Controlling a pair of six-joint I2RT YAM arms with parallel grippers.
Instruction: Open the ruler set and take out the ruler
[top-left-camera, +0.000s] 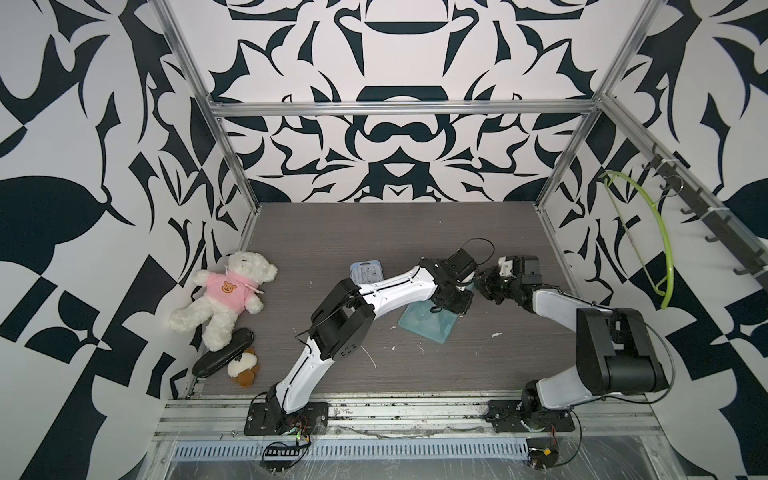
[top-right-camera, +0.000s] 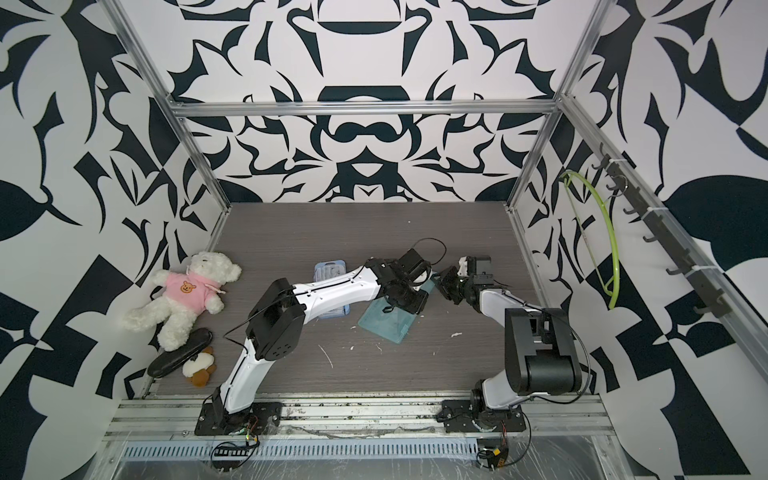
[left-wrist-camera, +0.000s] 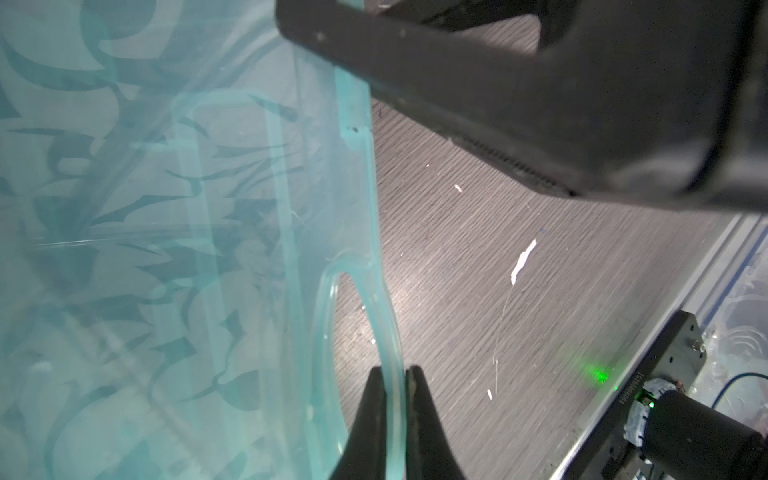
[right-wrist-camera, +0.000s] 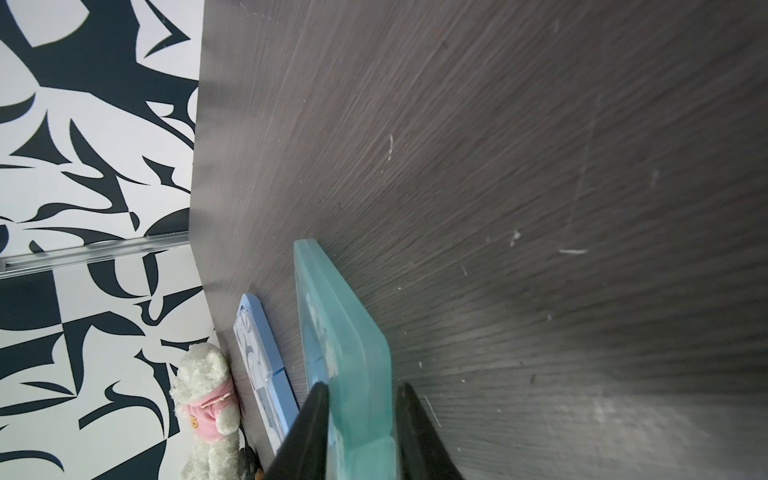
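The teal translucent ruler set case (top-left-camera: 425, 321) is raised at an angle under my left gripper (top-left-camera: 462, 296). In the left wrist view, my left gripper is shut on the case's rim, beside its oval cutout. My right gripper (top-left-camera: 489, 284) is at the case's right; in the right wrist view the case's end (right-wrist-camera: 344, 320) reaches between its part-open fingertips (right-wrist-camera: 360, 400). Whether they touch it is unclear.
A blue-lidded flat box (top-right-camera: 329, 270) lies behind the left arm. A white bear in pink (top-left-camera: 229, 292), a black oblong case (top-left-camera: 216, 356) and another plush toy (top-left-camera: 244, 368) are at the left. The back of the table is clear.
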